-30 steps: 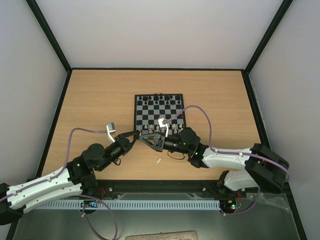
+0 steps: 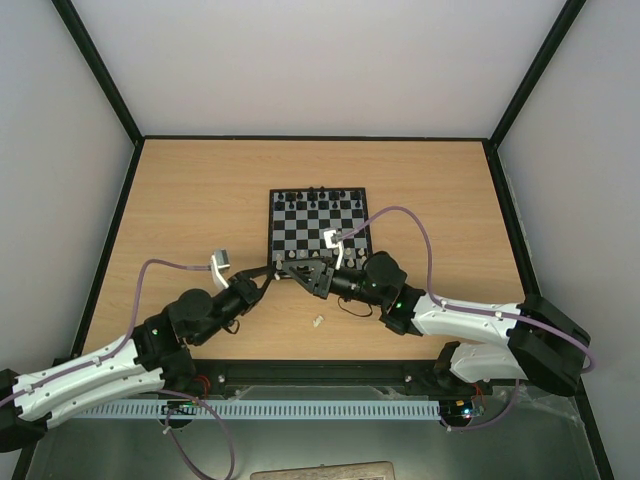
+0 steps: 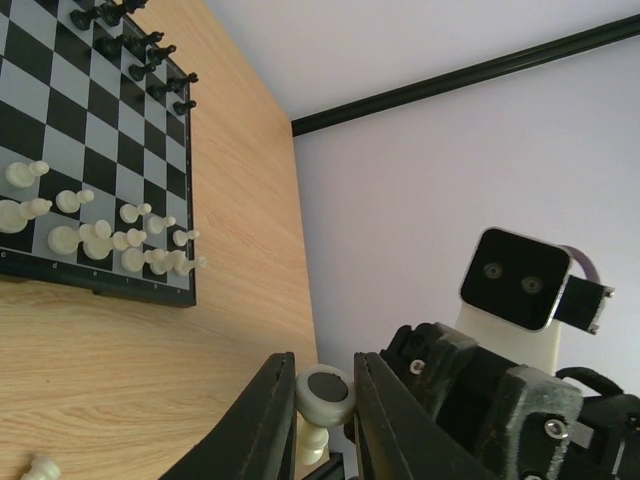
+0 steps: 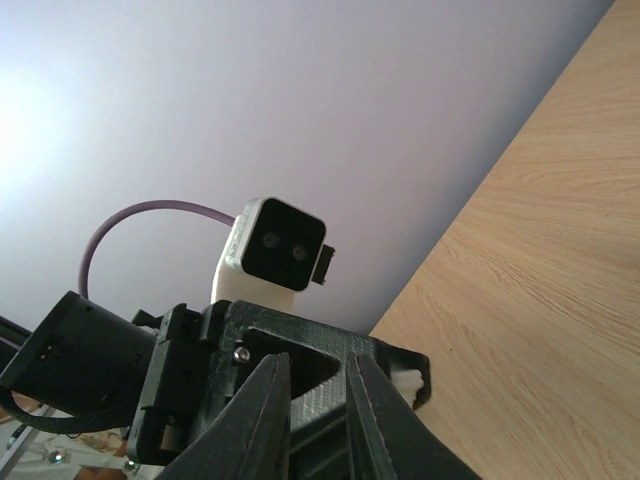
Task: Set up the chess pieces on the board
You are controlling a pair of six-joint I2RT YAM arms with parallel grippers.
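The checkered chess board [image 2: 318,222] lies mid-table, dark pieces [image 3: 140,45] along its far side and white pieces [image 3: 95,238] along its near side. My left gripper is shut on a white chess piece [image 3: 324,398] with a dark round base, held up off the table. In the right wrist view the same piece [image 4: 408,382] shows as a white bit between the left fingers. Close beside it in the top view is my right gripper [image 2: 284,268], its fingers [image 4: 262,420] apart with nothing seen gripped between them. The exact gap between the two grippers cannot be told.
A loose white piece [image 2: 318,320] lies on the bare wood in front of the board. Both arms meet at the board's near left corner, with the right forearm covering part of its near edge. Table to the left and behind is clear.
The right arm has shifted slightly to the right, its wrist a little higher in the top view. The left arm has moved slightly down and to the left.
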